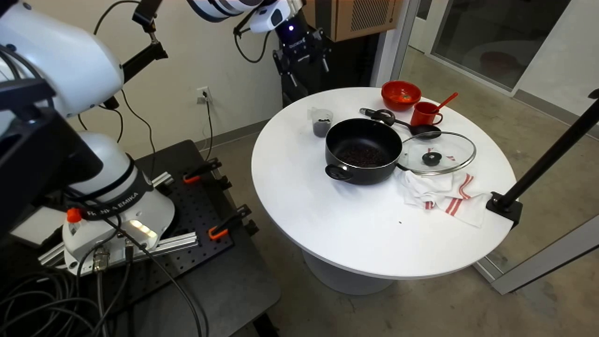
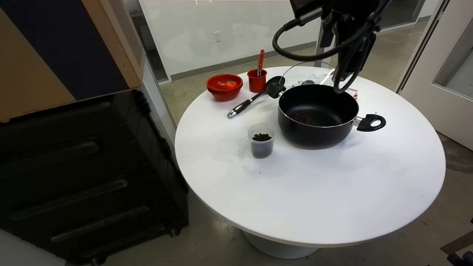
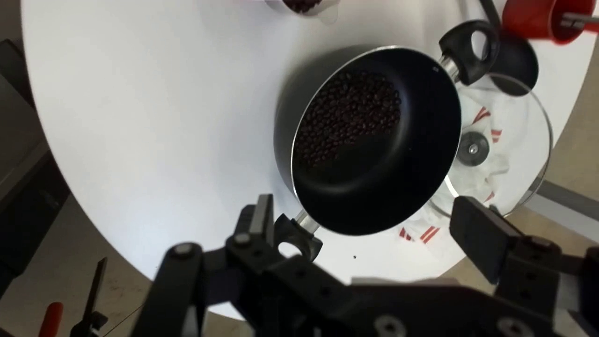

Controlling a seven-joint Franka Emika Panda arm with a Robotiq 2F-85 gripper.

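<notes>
My gripper is open and empty, its two fingers wide apart. In exterior view 1 the gripper [image 1: 310, 72] hangs in the air above the far side of the table, apart from everything on it. A black two-handled pot [image 1: 363, 151] stands uncovered on the table, with dark beans [image 3: 351, 112] spread over part of its floor. Beside it is a clear plastic cup [image 2: 261, 141] that also holds dark beans. The glass lid [image 1: 435, 152] with a black knob rests against the pot's side, over a white towel [image 1: 449, 196] with red stripes.
Behind the pot are a red bowl [image 2: 224, 87] with a red item inside, a red mug [image 2: 257, 81] holding a red-handled utensil, and a black ladle [image 1: 425, 131]. The near part of the white table [image 1: 337, 227] is mostly clear. A black pole [image 1: 547, 151] is clamped at its edge.
</notes>
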